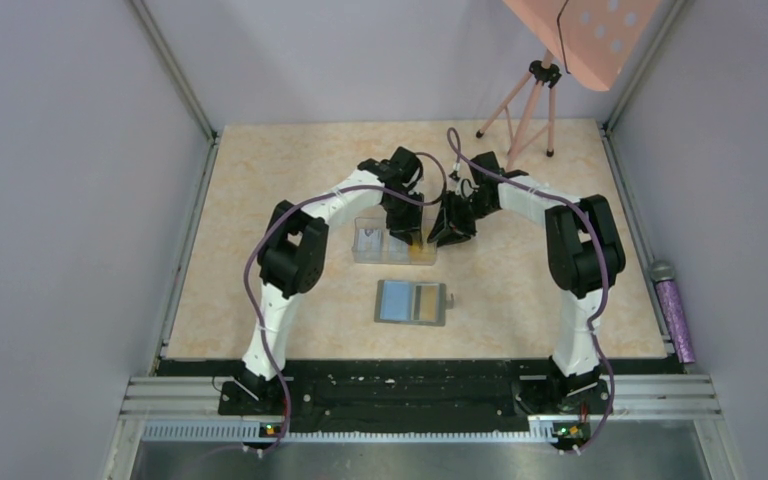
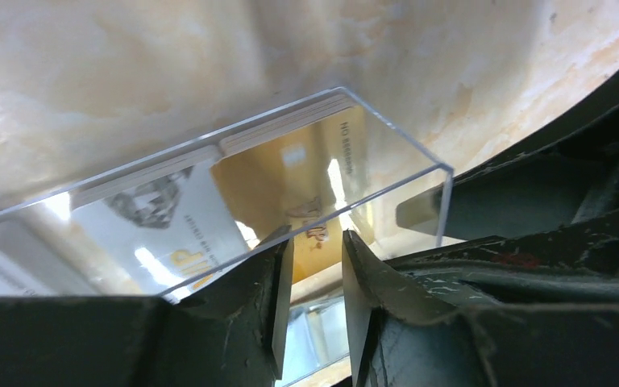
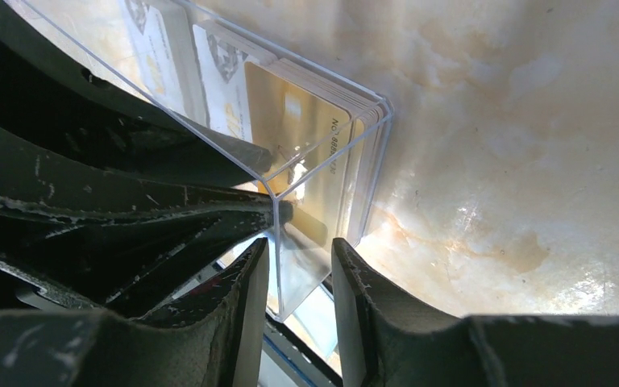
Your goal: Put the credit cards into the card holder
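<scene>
Stacks of white cards [image 2: 161, 218] and gold cards [image 2: 322, 169] lie side by side inside a clear box [image 1: 368, 259]. My left gripper [image 1: 414, 241] is over the box's right part by the gold stack; its fingers [image 2: 278, 314] stand apart, with no card seen between them. At the box's right end is my right gripper, its fingers [image 3: 346, 298] partly apart, with a clear box corner showing in the gap. Whether they touch that wall I cannot tell. Nearer the front lies a flat grey holder [image 1: 444, 312] with a blue panel and a gold one.
Both grippers are close together over the box's right end. In the right wrist view, the left gripper's dark fingers [image 3: 209, 210] reach in across the box. Table space [image 1: 540, 310] to the right of the holder is clear. A pink tripod [image 1: 530, 105] stands at the back right.
</scene>
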